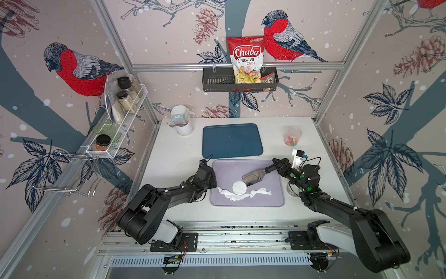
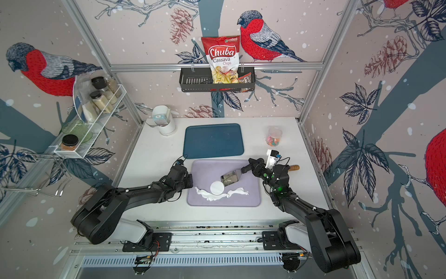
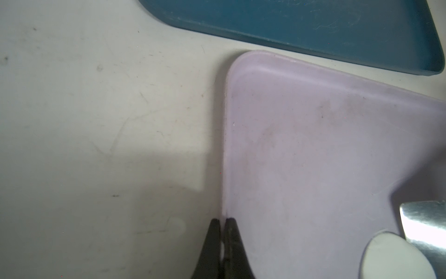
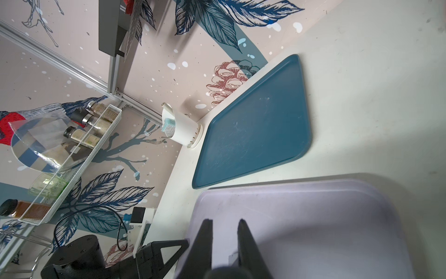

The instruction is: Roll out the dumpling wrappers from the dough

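A round white dough wrapper (image 1: 239, 187) lies flat on the purple tray (image 1: 274, 197), with a ragged strip of dough (image 1: 232, 196) in front of it. My right gripper is shut on the dark handle of a metal scraper (image 1: 253, 177), which slants down to the left over the tray. In the left wrist view the scraper's blade (image 3: 425, 225) meets the wrapper's right side (image 3: 395, 260); whether it is under the edge cannot be told. At the tray's left side, my left gripper is shut with the thin rim between its fingertips.
Behind the purple tray lies an empty blue tray (image 1: 232, 140). A clear cup of colourful pieces (image 1: 292, 136) stands at the back right, a white container (image 1: 181, 121) at the back left. Beside the right gripper a rolling pin's wooden handle (image 2: 294, 167) shows.
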